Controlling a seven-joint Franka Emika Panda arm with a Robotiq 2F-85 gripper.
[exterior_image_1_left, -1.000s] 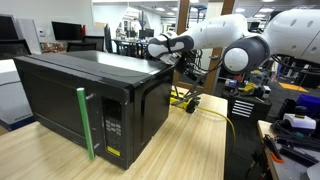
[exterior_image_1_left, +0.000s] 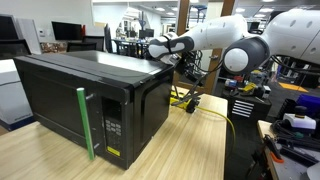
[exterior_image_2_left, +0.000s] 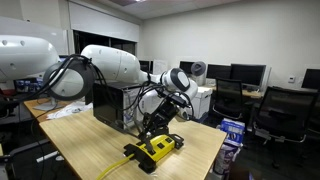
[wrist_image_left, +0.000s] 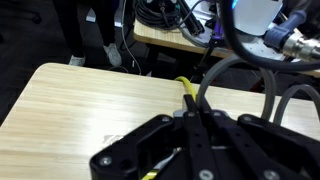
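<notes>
A yellow-and-black device (exterior_image_2_left: 155, 152), possibly a power strip, lies on the wooden table with a yellow cord running from it. My gripper (exterior_image_2_left: 150, 136) is low over the device, its fingers closed around something dark whose shape I cannot make out. The black gripper housing (wrist_image_left: 190, 150) fills the lower right of the wrist view and hides most of what is beneath it. A strip of the yellow cord (wrist_image_left: 187, 88) shows just beyond it. In exterior view 1 the yellow of the device (exterior_image_1_left: 180, 97) is partly visible behind the microwave's corner.
A black microwave (exterior_image_1_left: 100, 100) with a green handle stands on the table beside the arm. The bare tabletop (wrist_image_left: 90, 120) is clear to the left in the wrist view. Chairs (exterior_image_2_left: 285, 105) stand beyond the table.
</notes>
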